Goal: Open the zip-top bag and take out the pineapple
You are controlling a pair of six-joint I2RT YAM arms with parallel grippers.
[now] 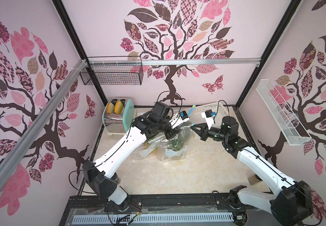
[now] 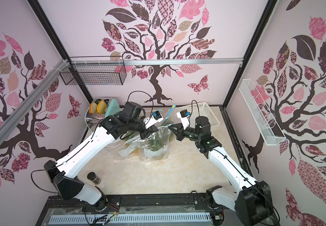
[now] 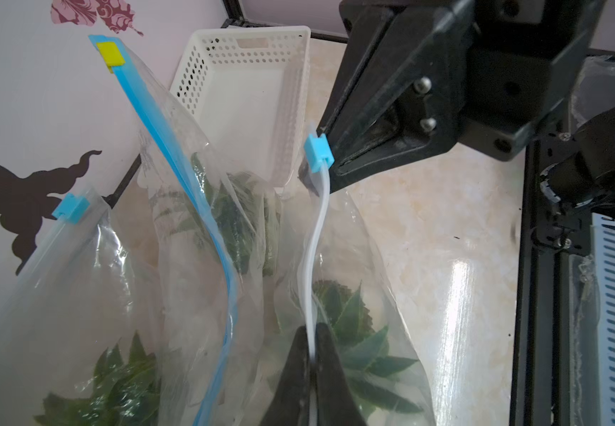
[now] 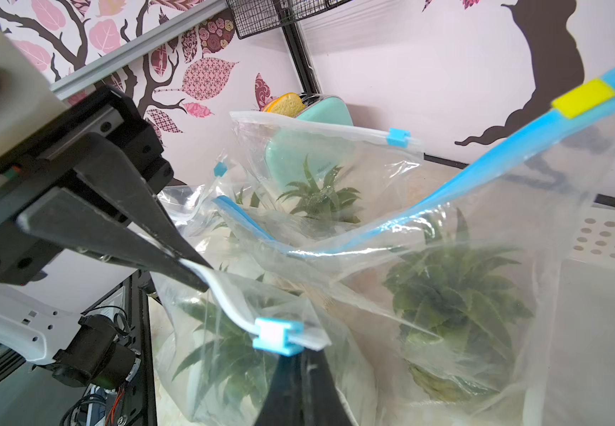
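A clear zip top bag with a white zip strip (image 3: pixel 310 262) and a small light-blue slider (image 3: pixel 318 152) stands between my grippers. Green pineapple leaves (image 3: pixel 353 326) show through its film. My left gripper is slightly open around the strip, a short way along from the slider; in the right wrist view its dark fingers (image 4: pixel 119 238) reach the strip from the left. My right gripper is shut, its tips right at the slider (image 4: pixel 277 335) by the strip's end. Whether any film lies between those tips is hidden. The pineapple's body is mostly obscured.
Just behind stands another bag with a blue zip (image 4: pixel 463 170) and yellow slider, with leaves inside; a further clear bag (image 4: pixel 321 156) is beyond it. A white basket (image 2: pixel 210 113) stands at the back right. The front tabletop (image 2: pixel 170 177) is free in the middle, with a small dark jar at the left.
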